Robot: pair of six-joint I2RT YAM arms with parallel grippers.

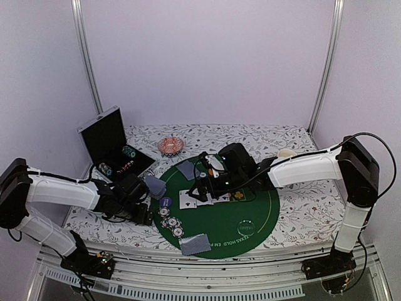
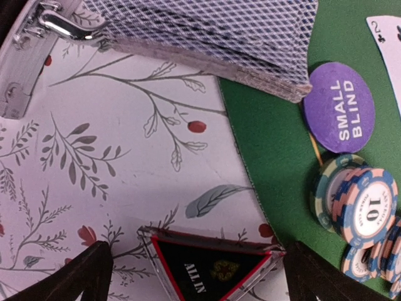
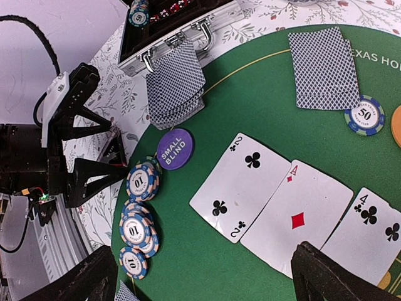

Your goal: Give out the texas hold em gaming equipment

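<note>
A black and red ALL IN piece point(image 2: 210, 269) with clear edges lies on the patterned cloth left of the green mat point(image 1: 207, 222). My left gripper point(image 1: 145, 217) is open low over it, one finger to each side; whether they touch it I cannot tell. On the mat's left edge sit the purple SMALL BLIND disc point(image 2: 339, 107) and stacks of chips point(image 3: 138, 227). Face-up cards, the two of clubs point(image 3: 237, 182), ace of diamonds point(image 3: 297, 216) and four of clubs point(image 3: 369, 229), lie in a row. Above them my right gripper point(image 1: 203, 190) hangs open and empty.
An open black case point(image 1: 103, 137) stands at the back left, beside a red bowl point(image 1: 170, 146). Card decks lie near the case point(image 3: 175, 78), at the mat's back point(image 3: 322, 69) and at its front point(image 1: 195, 244). The mat's front middle is mostly bare.
</note>
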